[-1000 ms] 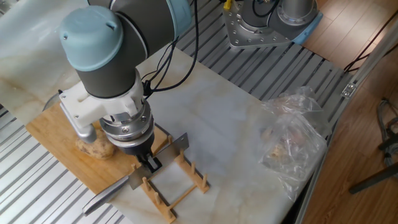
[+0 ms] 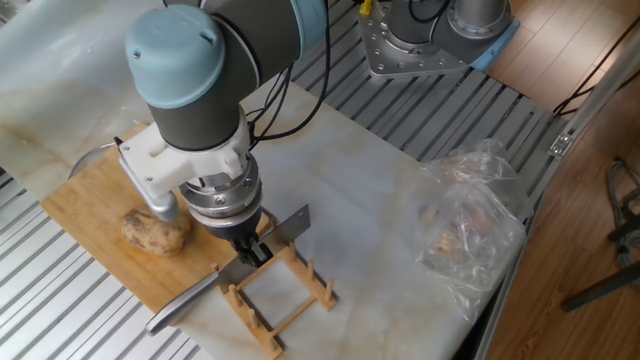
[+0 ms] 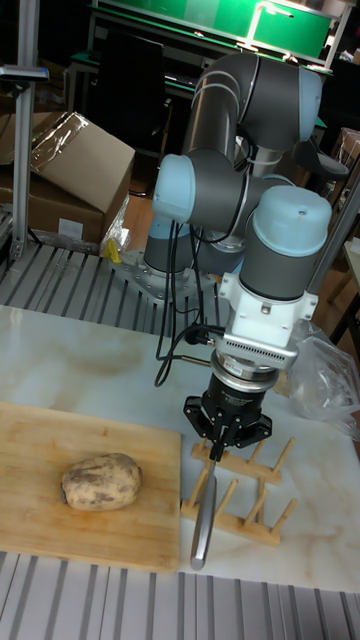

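In exterior view 2 a knife with a broad, flat blade [image 2: 291, 229] and a grey metal handle [image 2: 185, 302] is held by my gripper [image 2: 256, 254], which is shut on it. Its blade stands on edge over the left end of a wooden peg rack [image 2: 266, 340], among the pegs there. Whether the blade touches the rack base cannot be made out. Seen from exterior view 3, the gripper [image 3: 218, 453] points down, and the knife handle [image 3: 202, 528] sticks out toward the camera, left of the rack [image 3: 256, 530]. The blade is mostly hidden there.
A potato [image 2: 155, 232] lies on the wooden cutting board [image 2: 95, 210], left of the rack. A clear plastic bag [image 2: 475, 235] sits near the table's right edge. Between rack and bag the marble-patterned top [image 2: 375, 240] is free.
Gripper and knife have shifted together a little to the right and slightly up in exterior view 2. Rack, board, potato and bag have stayed put.
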